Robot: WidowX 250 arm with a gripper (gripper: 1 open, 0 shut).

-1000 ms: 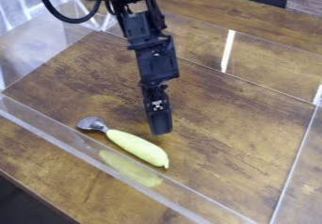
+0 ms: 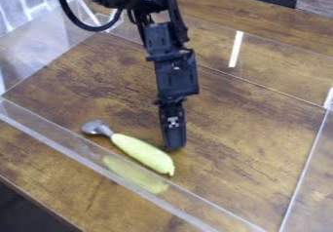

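A pale yellow corn-like object (image 2: 140,153) lies on the wooden floor of the workspace, toward the lower left. Just beyond its upper-left end is a small silver metal piece (image 2: 96,128), which looks like a spoon or tool head. My black gripper (image 2: 173,138) points down just behind and right of the yellow object's right half. Whether its fingers are open or shut is hard to make out, and I see nothing clearly held.
Clear plastic walls (image 2: 240,51) border the wooden surface (image 2: 254,148) on several sides. The floor to the right of the gripper and at the back left is bare.
Over the last second my gripper dipped and shifted a little right. The yellow object looks unmoved.
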